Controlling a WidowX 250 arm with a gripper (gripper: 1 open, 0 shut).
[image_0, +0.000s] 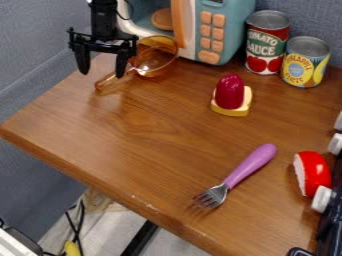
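Observation:
The black gripper (102, 62) hangs at the back left of the table, its two fingers apart, beside an orange translucent pan (156, 52) with a handle toward the front left. Whether anything is between the fingers is hard to tell. A purple-handled fork (247, 167) lies near the front right. A red toy piece on a yellow base (230, 94) stands at the middle right.
A toy microwave (217, 35), a tomato sauce can (266, 45) and a yellow can (306, 66) stand at the back. A red-and-white item (313, 175) and dark objects line the right edge. The front-left table is clear.

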